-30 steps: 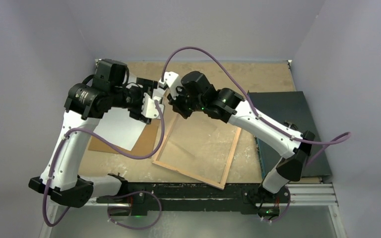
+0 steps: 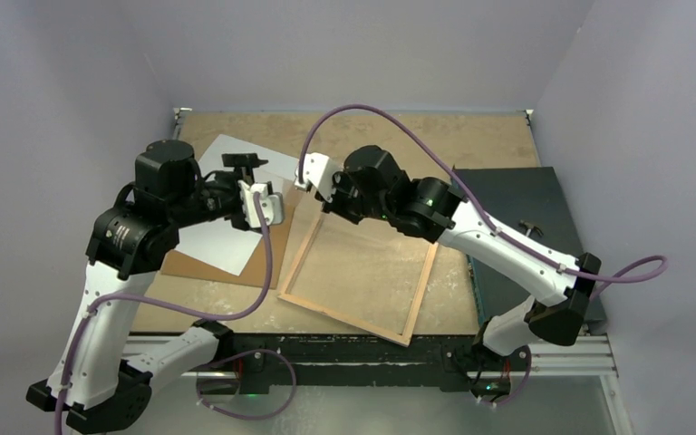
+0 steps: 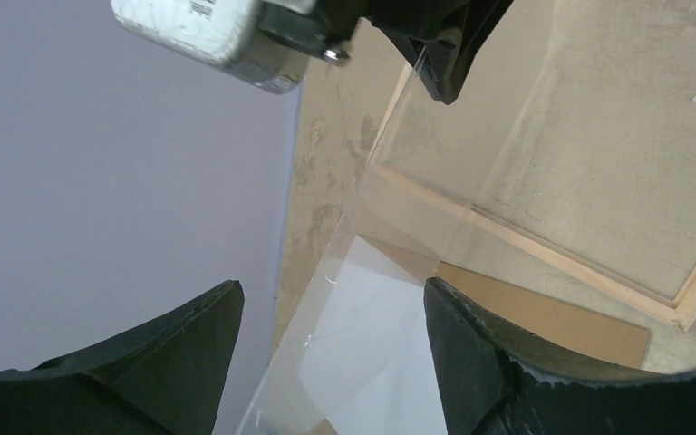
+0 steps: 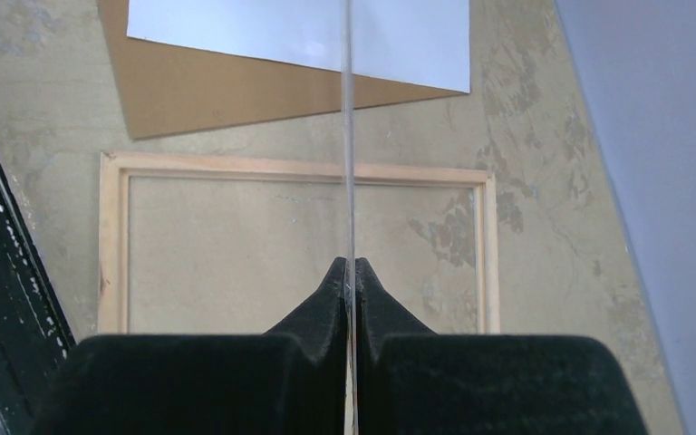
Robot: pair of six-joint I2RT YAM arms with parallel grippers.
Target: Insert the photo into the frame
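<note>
My right gripper is shut on the edge of a clear, thin sheet, which shows edge-on as a pale vertical line in the right wrist view. In the left wrist view the sheet slants down between the widely spaced fingers of my open left gripper. A wooden frame (image 2: 344, 316) lies on the table below the right arm. To its left, a white sheet (image 2: 222, 237), apparently the photo, rests on a brown board (image 2: 258, 264); the left arm hides part of both.
A dark panel (image 2: 530, 195) with a small tool (image 2: 530, 228) on it takes up the right side. Grey walls (image 2: 344, 54) enclose the back and sides. Bare tabletop (image 2: 480, 136) shows behind the frame.
Over the last second both grippers have come toward the front of the table. The left arm has also shifted left, and the right arm's elbow has swung right. Frame and white sheet lie unmoved.
</note>
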